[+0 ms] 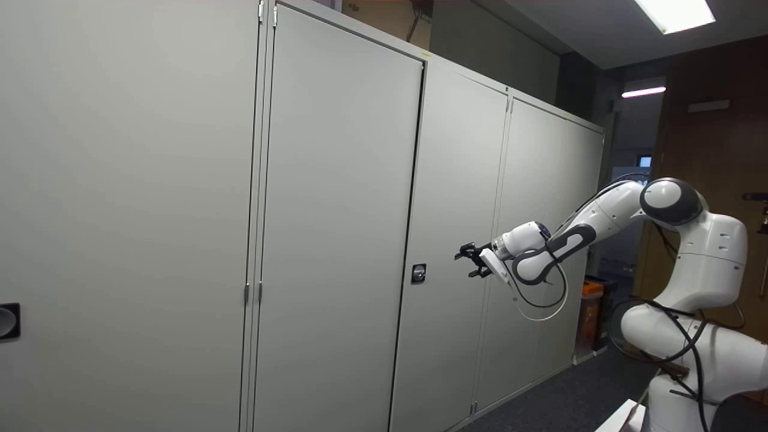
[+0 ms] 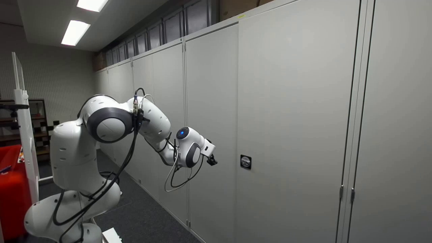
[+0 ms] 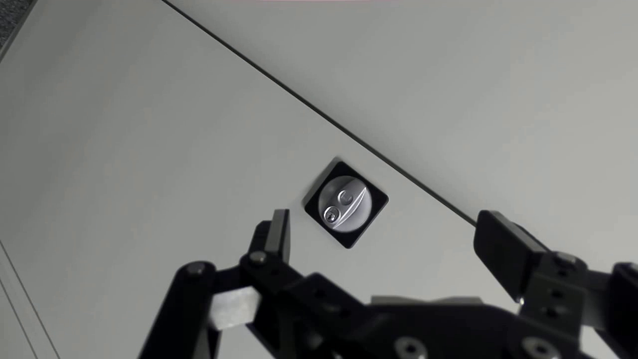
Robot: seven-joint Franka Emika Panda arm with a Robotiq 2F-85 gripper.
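A round silver knob (image 3: pixel 354 206) with a keyhole sits in a square black plate on a light grey cabinet door (image 3: pixel 197 137). In exterior view 1 the same knob (image 1: pixel 419 273) is beside the dark seam between two doors. My gripper (image 1: pixel 468 260) stands off to the right of it there, apart from the door. Seen from the wrist, the gripper is open, with its black fingers (image 3: pixel 276 236) spread wide and the knob visible in the gap beyond them. Nothing is held. Exterior view 2 shows the gripper (image 2: pixel 212 160) to the left of the knob (image 2: pixel 245 161).
Tall cabinet doors (image 1: pixel 338 216) form a long flat wall, all closed. Another knob (image 1: pixel 8 320) is at the far left. Orange-topped bins (image 1: pixel 590 289) stand past the cabinets. A red object (image 2: pixel 14 190) is behind the arm. Loose cables (image 1: pixel 554 306) hang below the wrist.
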